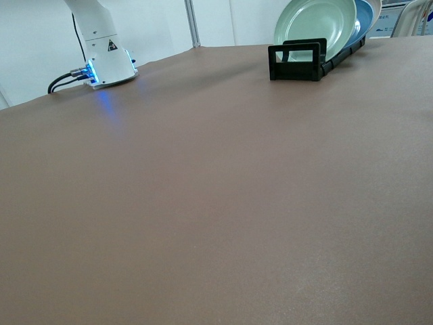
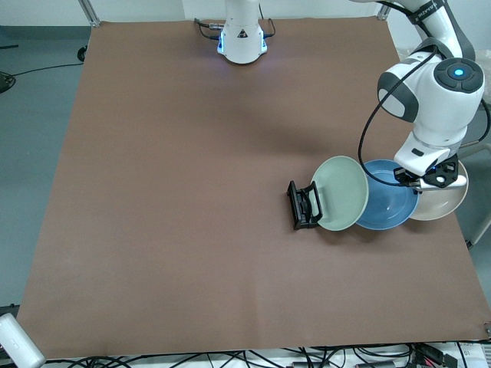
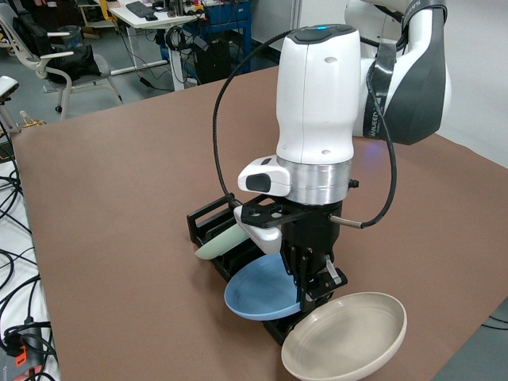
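A black dish rack (image 2: pixel 301 205) holds a green plate (image 2: pixel 337 192), a blue plate (image 2: pixel 383 205) and a cream plate (image 2: pixel 433 203) along the table's right side; the same rack (image 1: pixel 301 71) shows at the back of the top view. The arm's black gripper (image 3: pixel 313 278) reaches down among the blue and cream plates in the right view, its fingers largely hidden behind the plates and its own housing, so its opening is unclear.
A brown table (image 2: pixel 215 184) is mostly bare to the left and front of the rack. The robot's own white arm base (image 2: pixel 242 42) stands at the back edge with cables. Cables also run along the front.
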